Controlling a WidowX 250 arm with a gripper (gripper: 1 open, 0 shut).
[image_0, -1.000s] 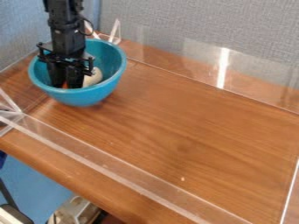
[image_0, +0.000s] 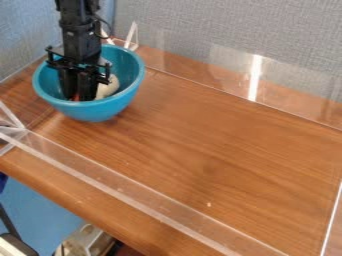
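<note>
A teal bowl (image_0: 100, 108) stands at the upper left of the wooden table. My black gripper (image_0: 80, 88) reaches down inside it from above, its fingers low in the bowl. A pale, roundish object (image_0: 107, 86) lies in the bowl beside the fingers, partly hidden by them. The gripper's tips are dark against the bowl's inside, so I cannot tell from this view what is between them.
The wide right and middle part of the table (image_0: 227, 160) is clear. Clear acrylic walls run along the front and back edges. A grey textured wall (image_0: 241, 30) rises behind. Below the left edge is a blue floor (image_0: 40, 205).
</note>
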